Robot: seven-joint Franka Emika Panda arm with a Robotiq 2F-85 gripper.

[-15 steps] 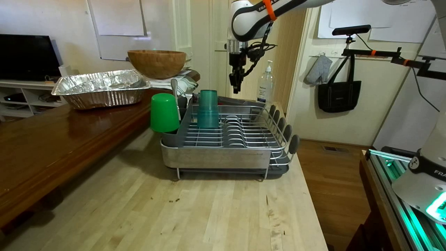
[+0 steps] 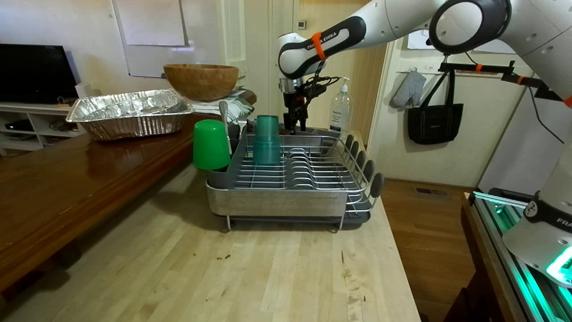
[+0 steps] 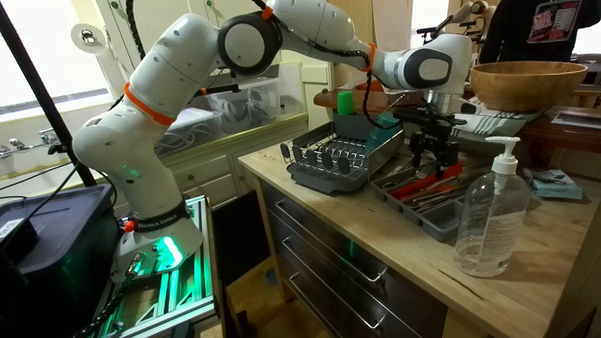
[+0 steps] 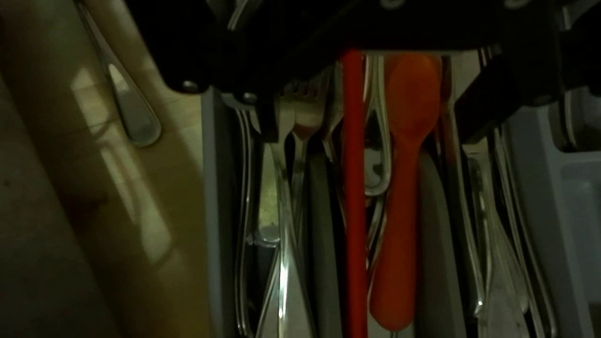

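Observation:
In the wrist view my gripper is open, its dark fingers spread over a grey cutlery tray (image 4: pixel 209 225). Between and below them lie an orange spoon (image 4: pixel 397 225) and a red utensil handle (image 4: pixel 355 225), side by side. Metal forks (image 4: pixel 304 112) and other silverware fill the compartments around them. Exterior view 2 shows the gripper (image 3: pixel 434 155) low over the far part of the tray (image 3: pixel 442 220), close above the orange-red utensils (image 3: pixel 419 186). From exterior view 1 the fingertips are partly hidden behind the dish rack (image 2: pixel 276 201).
A clear pump bottle (image 3: pixel 490 225) stands beside the tray's near end. The dish rack holds a teal cup (image 2: pixel 267 140), with a green cup (image 2: pixel 210 145) at its corner. A wooden bowl (image 2: pixel 201 81) and foil pan (image 2: pixel 131 115) sit on the raised counter. The front of the table is clear.
My arm has come down, with the gripper shifting slightly left in exterior view 1, from just above the rack's back edge to just behind it. The rack and cups have stayed put.

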